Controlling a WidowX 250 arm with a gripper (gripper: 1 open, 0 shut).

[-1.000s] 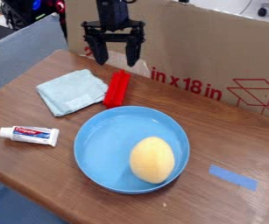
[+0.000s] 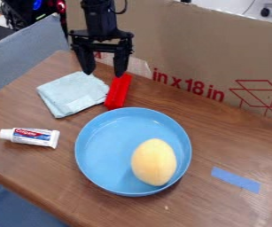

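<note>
My black gripper hangs at the top centre with its fingers apart, open, over the back of the wooden table. A red oblong object lies just below it, beside a folded pale blue cloth. A blue plate holds a pale yellow oval object. A toothpaste tube lies at the left.
A cardboard box stands along the back of the table. A strip of blue tape lies at the right. The table is otherwise clear to the right of the plate.
My gripper has moved left and down, toward the red object and the cloth. The things on the table are unchanged.
</note>
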